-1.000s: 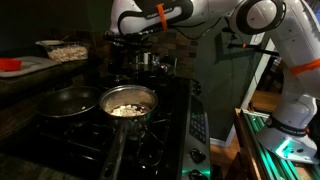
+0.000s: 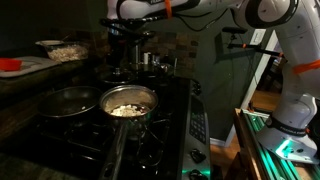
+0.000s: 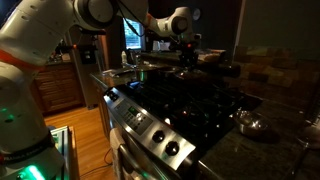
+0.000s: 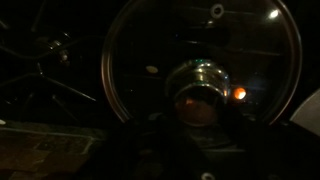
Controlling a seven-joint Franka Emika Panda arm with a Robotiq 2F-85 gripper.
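A round glass lid point(image 4: 265, 60) with a pale rim fills much of the dark wrist view. Its shiny knob point(image 4: 197, 75) lies between the dark fingers, and my gripper is shut on it. From exterior view 1, the gripper point(image 2: 124, 42) is over the back part of the stove; its fingertips blend into the dark background. Exterior view 2 has the gripper point(image 3: 185, 45) at the far end of the cooktop. Whether the lid touches anything below is too dark to tell.
A pan point(image 2: 128, 104) holding pale chopped food stands on the front burners, its handle toward the camera. Beside it sits a black frying pan point(image 2: 70, 101). A metal bowl point(image 3: 251, 123) rests on the near counter. Stove knobs point(image 3: 158, 136) line the front edge.
The pans have stayed in place.
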